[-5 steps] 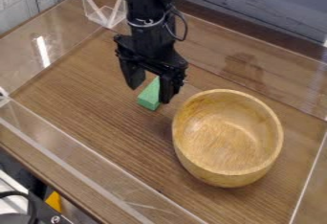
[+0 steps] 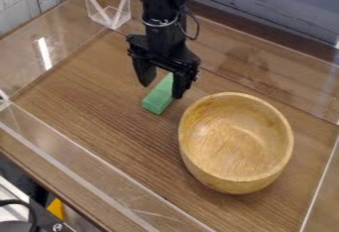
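Observation:
My black gripper [image 2: 163,72] hangs over the table just behind a green rectangular object [image 2: 159,97], which lies flat near the middle, left of a large tan oval bowl [image 2: 235,176]. The gripper's two fingers are spread apart, open, the right one near the green object's upper end. I cannot tell whether they touch it.
The wooden table [image 2: 79,127] is mostly clear on the left and at the back right. Clear plastic pieces stand at the back left and left edge. A cable and a yellow item sit at the lower left corner.
The gripper has moved back, away from the camera, uncovering more of the green object. The green object and the bowl stay where they were.

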